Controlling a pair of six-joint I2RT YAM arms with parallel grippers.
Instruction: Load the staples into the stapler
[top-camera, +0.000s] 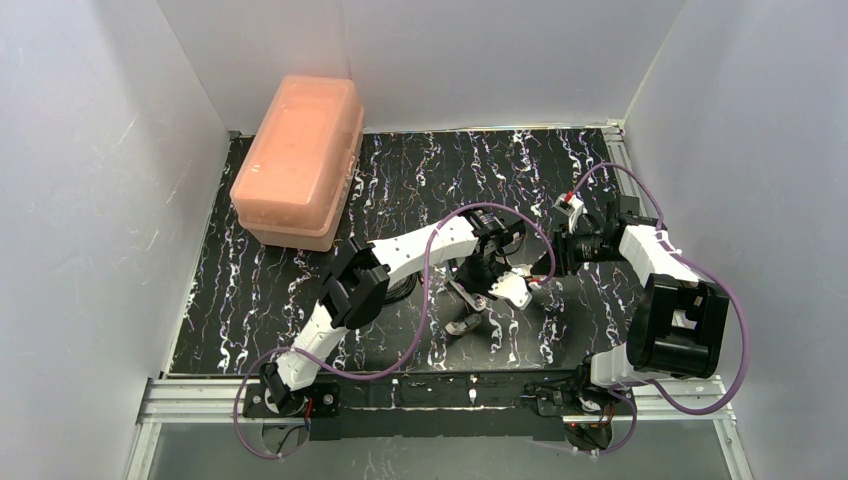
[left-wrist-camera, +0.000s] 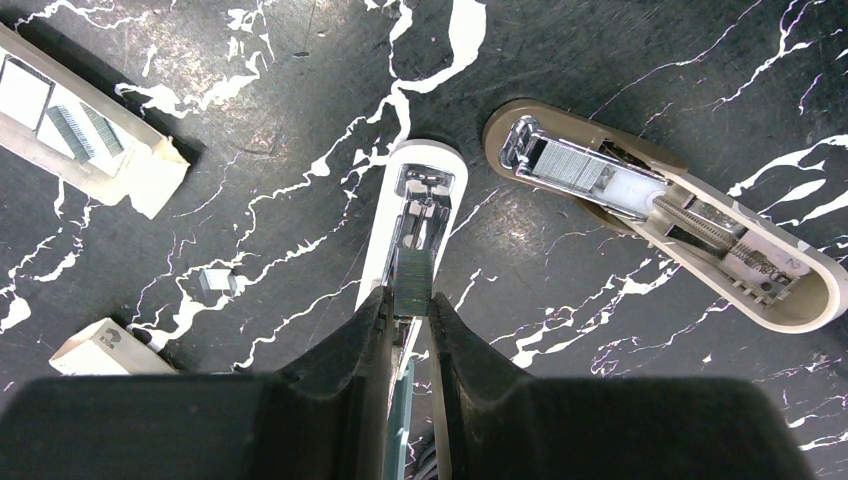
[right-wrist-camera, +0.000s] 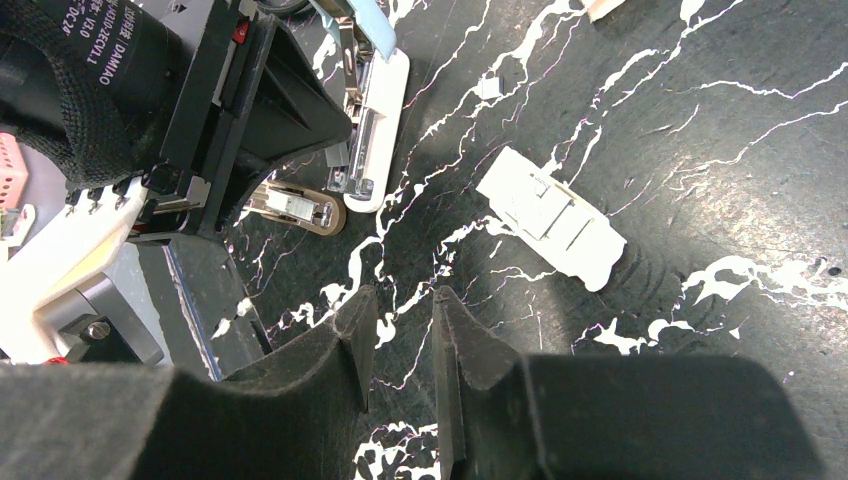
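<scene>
In the left wrist view my left gripper is shut on a small grey strip of staples (left-wrist-camera: 413, 270). The strip is over the open channel of the white stapler (left-wrist-camera: 381, 235); whether it touches the channel I cannot tell. In the right wrist view the same stapler (right-wrist-camera: 391, 100) has its light-blue top (right-wrist-camera: 374, 22) raised. My right gripper is apart from it, part open, with nothing between its fingers. A pale open staple box (right-wrist-camera: 555, 218) with staple strips inside lies on the table ahead of the right fingers.
A brown stapler (left-wrist-camera: 700, 205) lies open beside the white one. Left of the white stapler are a tiny loose staple piece (left-wrist-camera: 217, 281) and a small pale box (left-wrist-camera: 108, 350). An orange case (top-camera: 300, 150) stands at the back left. The back middle of the table is clear.
</scene>
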